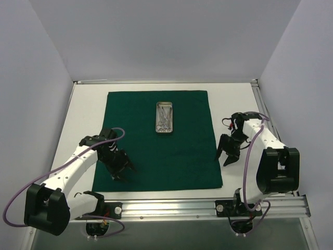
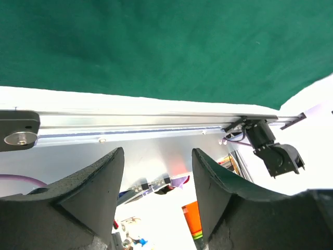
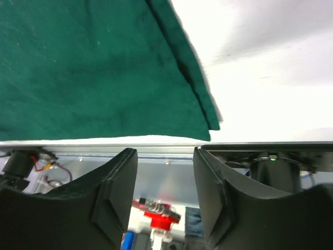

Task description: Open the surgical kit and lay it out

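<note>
A dark green cloth (image 1: 161, 161) lies spread flat over most of the white table, its near edge close to the front rail. On its far half rests a metal tray (image 1: 157, 129) with several steel instruments (image 1: 165, 114) in it. My left gripper stands open above the cloth's near left part, nothing between its fingers. Over the near right edge of the cloth, my right gripper is open and empty too. In the right wrist view the cloth's right edge shows a narrow double layer near the corner.
A metal rail (image 1: 166, 206) runs along the table's front edge. Bare white table (image 1: 237, 96) shows to the right of the cloth, with a narrower strip at the left. Grey walls (image 1: 166, 41) enclose the back and sides.
</note>
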